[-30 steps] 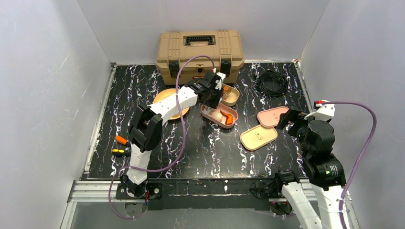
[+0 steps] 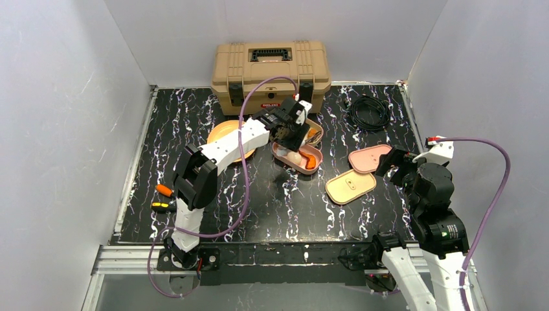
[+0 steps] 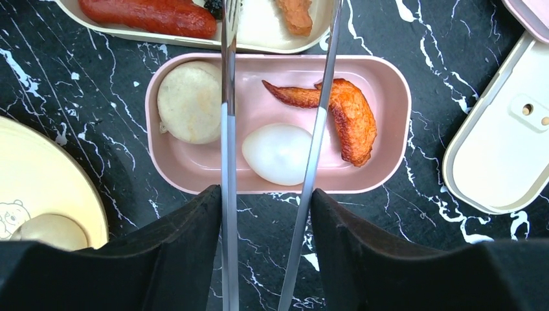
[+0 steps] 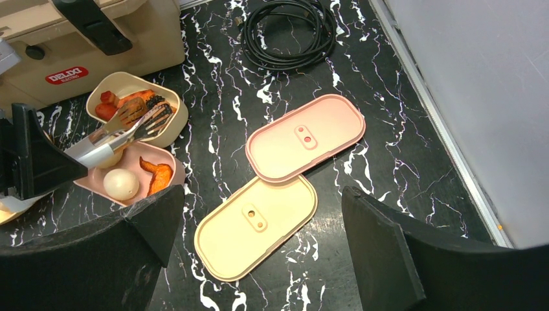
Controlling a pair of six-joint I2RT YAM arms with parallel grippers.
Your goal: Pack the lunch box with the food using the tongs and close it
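My left gripper presses on a pair of metal tongs, whose two arms stand apart. Their fork-like tips are over the cream box, which contains sausage, dark bits and orange pieces; whether the tips grip any food is unclear. Below the tongs, the pink box holds a round bun, a white egg and a roasted wing. A yellow plate lies left of it, with a pale round item on it. My right gripper is open and empty.
The pink lid overlaps the cream lid right of the boxes. A large tan case stands behind the boxes, and a black cable coil is at the back right. The front middle of the table is bare.
My left gripper and the tongs have shifted slightly to the right over the cream box. Orange food now shows in its right part, which looked bare before. My right arm is unmoved.
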